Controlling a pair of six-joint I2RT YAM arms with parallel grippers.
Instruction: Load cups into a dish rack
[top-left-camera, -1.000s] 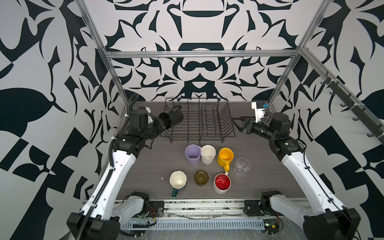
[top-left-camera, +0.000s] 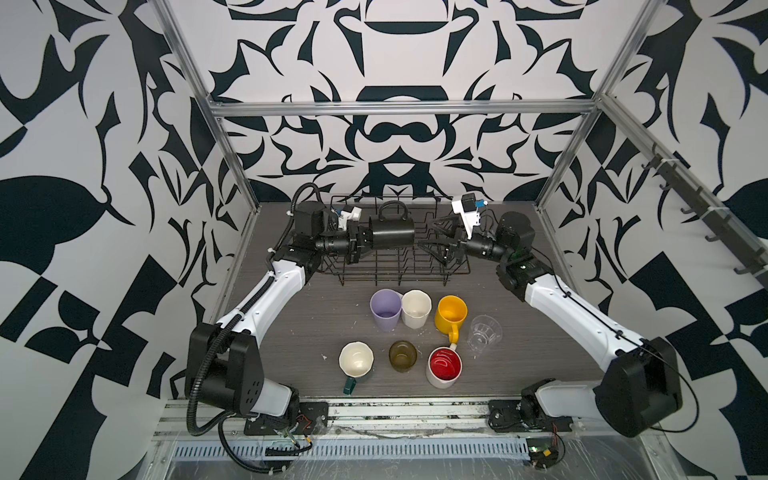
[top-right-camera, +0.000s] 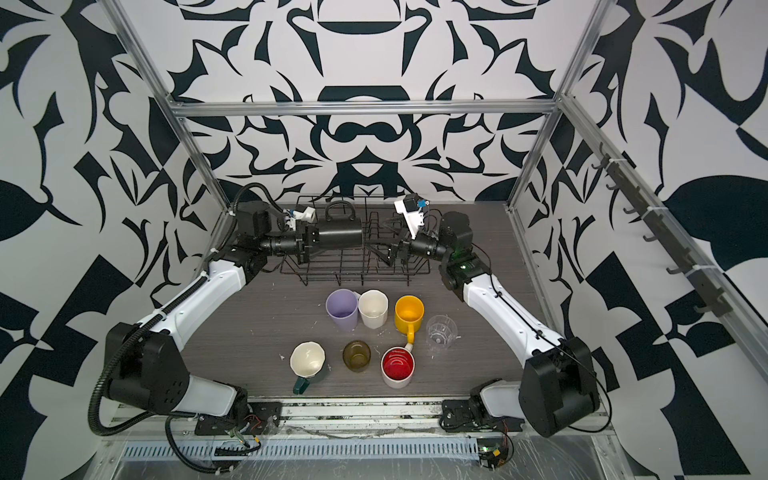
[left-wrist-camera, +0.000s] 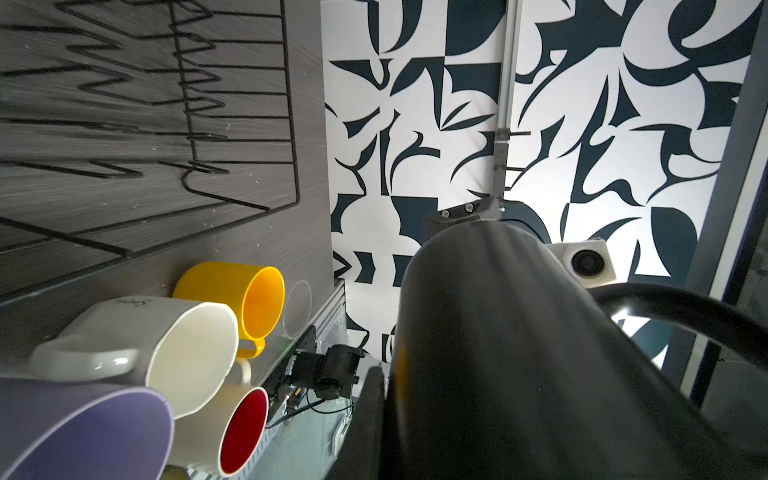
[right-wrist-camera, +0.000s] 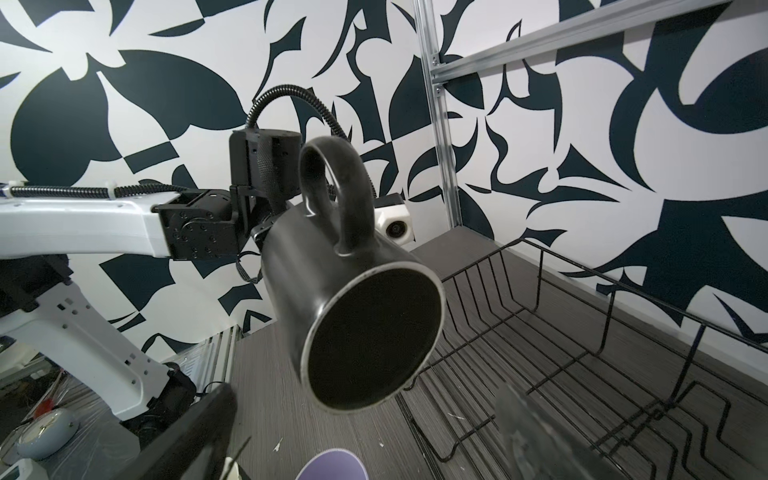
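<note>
A black mug (right-wrist-camera: 320, 264) hangs sideways above the wire dish rack (top-left-camera: 400, 268), its handle upward and its base facing my right gripper. My left gripper (top-left-camera: 368, 240) is shut on the mug at its mouth end. My right gripper (top-left-camera: 436, 240) stands open just right of the mug, apart from it, its fingers (right-wrist-camera: 536, 432) spread in the right wrist view. On the table in front of the rack are a purple cup (top-left-camera: 385, 310), a white mug (top-left-camera: 416, 309) and a yellow mug (top-left-camera: 450, 313).
Nearer the front edge stand a cream mug with green handle (top-left-camera: 356, 360), a brown glass (top-left-camera: 402, 356), a red-lined white mug (top-left-camera: 444, 366) and a clear glass (top-left-camera: 485, 332). Bare table (top-left-camera: 296, 336) lies at left. The rack appears empty where visible.
My left gripper has carried the black mug rightward over the rack and turned it more level. My right gripper has moved left toward the mug, staying open. Cups on the table have not moved.
</note>
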